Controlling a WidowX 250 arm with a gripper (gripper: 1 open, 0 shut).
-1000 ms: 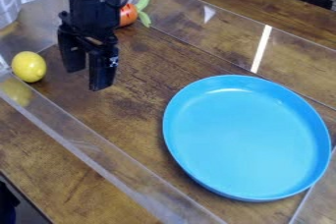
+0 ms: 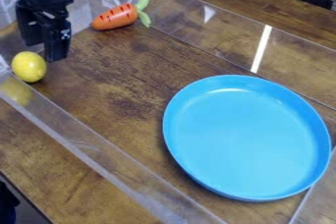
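Observation:
My dark gripper [image 2: 46,37] is at the upper left of the view, open, just above a yellow lemon-like object [image 2: 29,67] that sits near the clear left wall. An orange toy carrot [image 2: 116,16] with green leaves lies at the back, right of the gripper. A large blue plate [image 2: 246,135] lies at the lower right.
Clear walls bound the wooden surface [image 2: 138,81] on the left and along the back and right. The middle, between the yellow object and the plate, is bare wood.
My gripper has moved left from the middle left of the surface to over the yellow object. The yellow object, carrot and plate look unmoved.

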